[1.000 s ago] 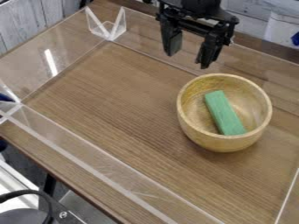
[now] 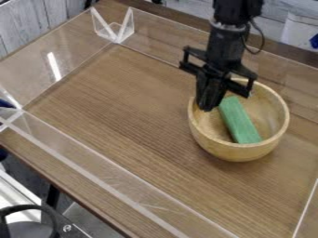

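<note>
My gripper [image 2: 206,89] is low over the back-left rim of a round light-wood bowl [image 2: 214,145], its dark fingertips pointing down. Whether anything is between the fingers is hard to make out; the gripper looks shut. Inside the bowl lies a long green block [image 2: 240,122], just right of and below the fingertips.
The wooden table [image 2: 99,121] is clear to the left of the bowl. A clear plastic object [image 2: 112,25] stands at the back left. Dark cables [image 2: 28,218] lie beyond the table's near-left edge.
My gripper has come down and toward the camera, from above and behind the bowl to its back-left rim. The bowl and green block look unmoved.
</note>
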